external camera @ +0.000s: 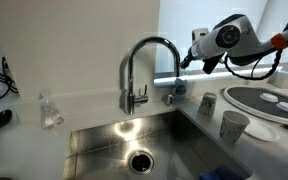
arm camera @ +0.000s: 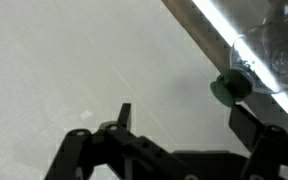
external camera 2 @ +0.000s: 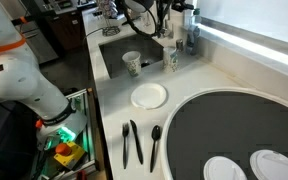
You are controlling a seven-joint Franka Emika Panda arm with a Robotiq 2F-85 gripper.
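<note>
My gripper [external camera: 187,65] hangs in the air to the right of the tall curved faucet [external camera: 131,75], near the back wall. In the wrist view its two dark fingers stand wide apart, open, with only pale surface showing between them. A clear bottle with a green cap [arm camera: 232,87] lies in that view's upper right, beyond the right finger [arm camera: 243,124] and not between the two. I cannot tell its height below the fingers.
A steel sink [external camera: 96,140] is below. Along its right side stand a smaller cup [external camera: 207,103] and a larger grey cup [external camera: 234,126]. A white plate [external camera 2: 149,95], a knife [external camera 2: 139,143], a dark spoon [external camera 2: 155,145] and a round dark board [external camera 2: 229,135] occupy the counter.
</note>
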